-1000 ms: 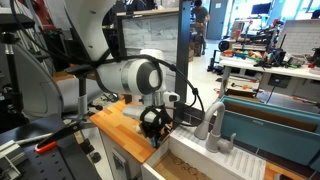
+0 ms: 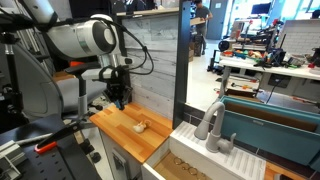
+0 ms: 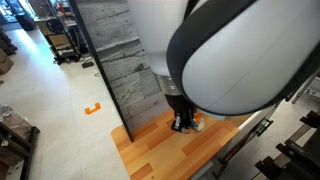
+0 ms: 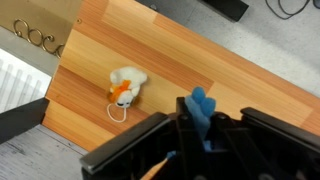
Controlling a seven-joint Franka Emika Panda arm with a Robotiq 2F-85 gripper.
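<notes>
My gripper [image 2: 121, 104] hangs over the left part of the wooden counter [image 2: 112, 122]. It is shut on a small blue thing [image 4: 200, 106], whose rounded top shows between the dark fingers in the wrist view; its lower part is hidden. A small white toy with an orange patch and a thin white loop [image 4: 127, 86] lies on the wood, apart from the gripper. From the first exterior side, that white toy [image 2: 139, 127] sits to the right of my gripper.
A white sink [image 2: 218, 158] with a grey faucet [image 2: 209, 122] adjoins the counter on the right. Behind the counter stands a grey panel [image 2: 160, 70]. Bare wood surrounds the white toy.
The arm has swung left along the counter, away from the sink side, with its gripper now higher. The white toy now shows clear of the arm.
</notes>
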